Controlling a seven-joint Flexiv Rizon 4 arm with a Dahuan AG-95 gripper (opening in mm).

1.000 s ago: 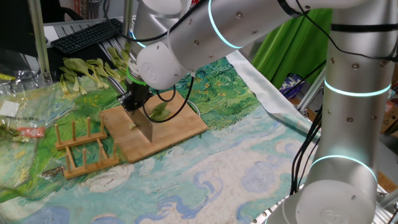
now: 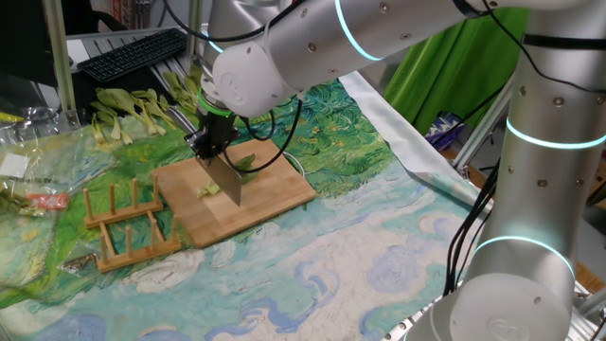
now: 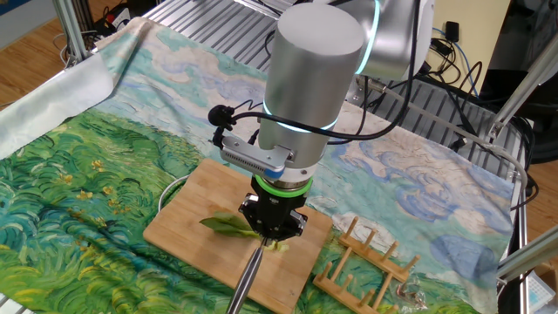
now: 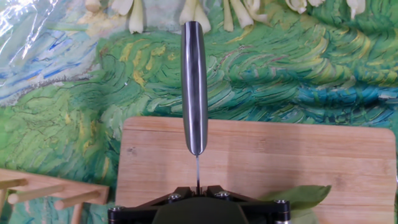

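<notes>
A knife, its steel handle [image 4: 194, 87] pointing away from the arm in the wrist view, is held by my gripper, which is shut on the blade near the handle. In exterior view 1 the broad blade [image 2: 224, 180] hangs down from the gripper [image 2: 210, 152] over the wooden cutting board [image 2: 275, 197]. Whether its edge touches the board I cannot tell. A leafy green vegetable [image 3: 228, 224] lies on the board, and pale cut pieces [image 2: 208, 190] are close to the blade. The gripper hides part of the vegetable in exterior view 2.
A wooden peg rack [image 2: 128, 232] stands beside the board. More leafy vegetables [image 2: 123, 104] lie on the cloth beyond it, near a clear plastic bag [image 2: 28, 170]. The patterned cloth [image 2: 312, 275] is bare on the board's near side.
The arm and the held knife have shifted to the right in exterior view 1. Pale pieces show more clearly beside the blade. The board and rack stay put.
</notes>
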